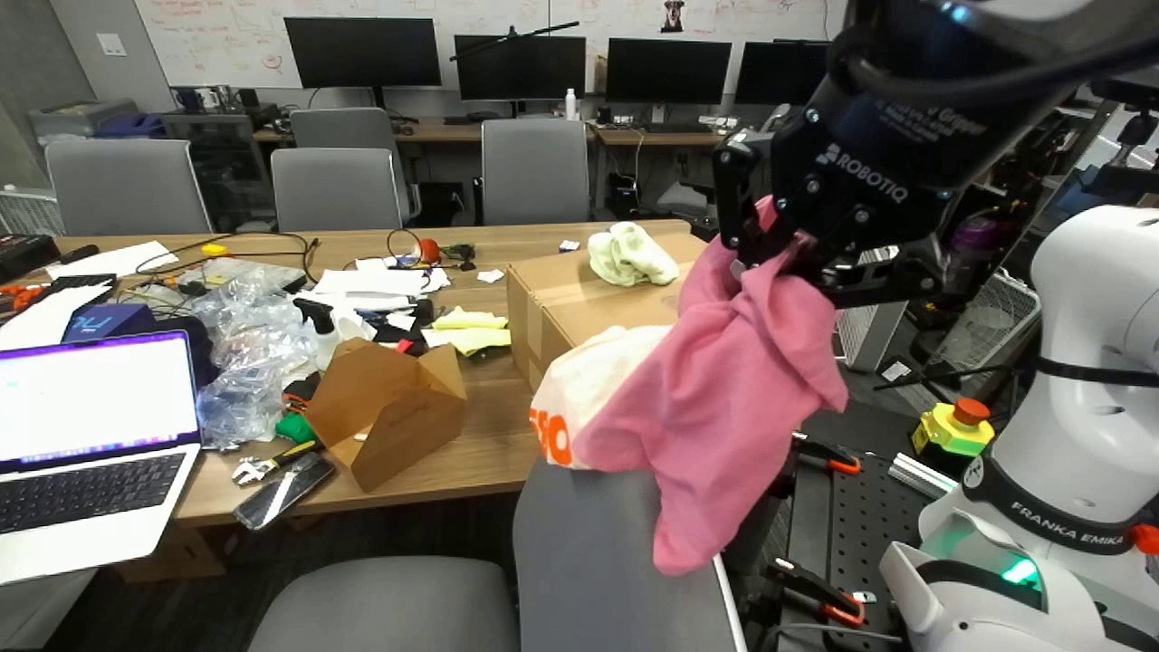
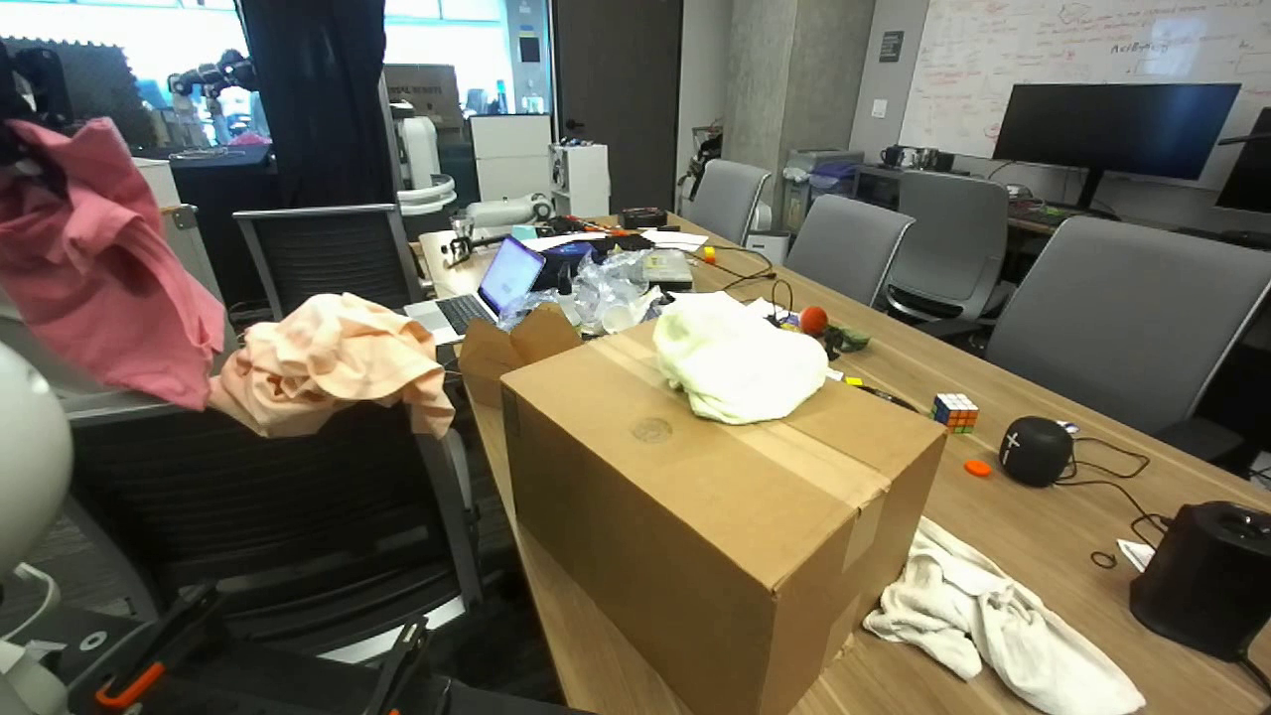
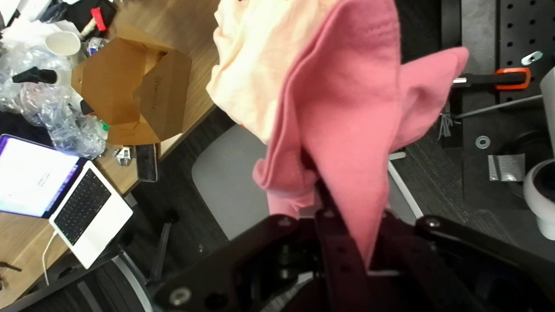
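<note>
A pink cloth (image 1: 723,402) hangs from my gripper (image 1: 761,244), which is shut on a bunched part of it. In the wrist view the cloth (image 3: 348,114) rises from between the dark fingers and covers much of the middle. Draped over the top of a chair back is a peach cloth (image 2: 334,357) with orange lettering; exterior view 1 shows the pink cloth overlapping it, and I cannot tell whether they touch. A pale yellow-green cloth (image 2: 739,357) lies on top of a large cardboard box (image 2: 667,500). On the table beside the box rests a white cloth (image 2: 1001,620).
The grey chair (image 1: 608,543) stands against the table's near edge. A small open brown box (image 1: 386,407), a laptop (image 1: 98,435) and plastic wrap crowd the table's left part. Clamps (image 1: 820,592) sit on the black perforated plate near the robot base.
</note>
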